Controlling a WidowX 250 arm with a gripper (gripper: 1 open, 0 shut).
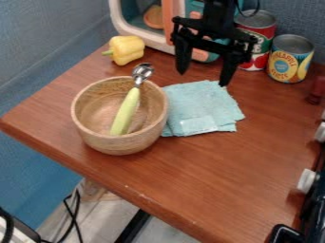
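My black gripper (203, 63) hangs open above the back of the table, its two fingers pointing down behind the cloth, with nothing between them. A wooden bowl (98, 121) at the left holds a scoop with a pale green handle (127, 109) and a metal head. A light blue folded cloth (196, 112) lies to its right.
At the back stand a toy microwave (148, 33), a red can (250, 57) and a yellow-labelled can (290, 62). A yellow pepper (124, 49) sits at back left, a small red object (317, 90) at right. Black equipment lines the right edge. The front middle is clear.
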